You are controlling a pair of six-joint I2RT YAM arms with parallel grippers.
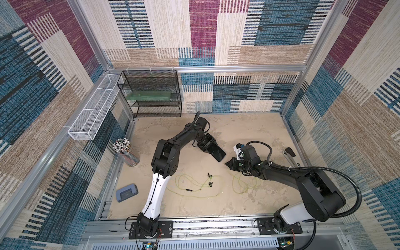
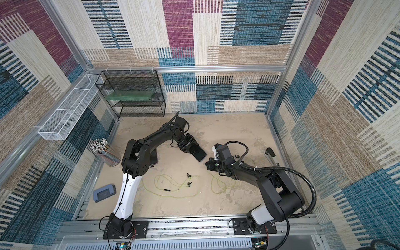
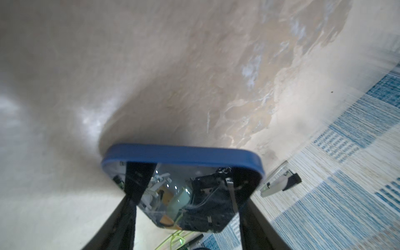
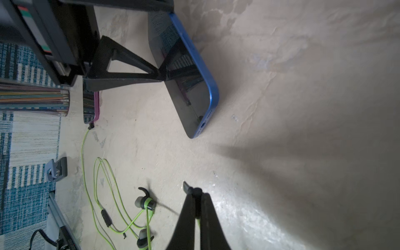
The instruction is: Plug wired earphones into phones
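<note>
A blue-edged phone (image 4: 187, 83) lies screen up mid-table, port end toward my right gripper. Over it stands my left gripper, fingers apart, fingertips at the glass, where they are mirrored. My right gripper is shut on a small dark earphone plug (image 4: 195, 192), its silver tip pointing out, a short way from the port. Green cable shows just below it. A second, purple-edged phone (image 4: 90, 102) has a dark plug (image 4: 91, 125) with green cable at its end. It is partly hidden by my left arm. Earbuds (image 4: 145, 203) lie on the table.
Green cable (image 1: 200, 195) loops across the front of the table. Pencil cup (image 1: 130, 156) and blue-grey hole punch (image 1: 126, 193) stand at the left. A black-handled tool (image 1: 290, 153) lies far right. The table behind the phone is clear.
</note>
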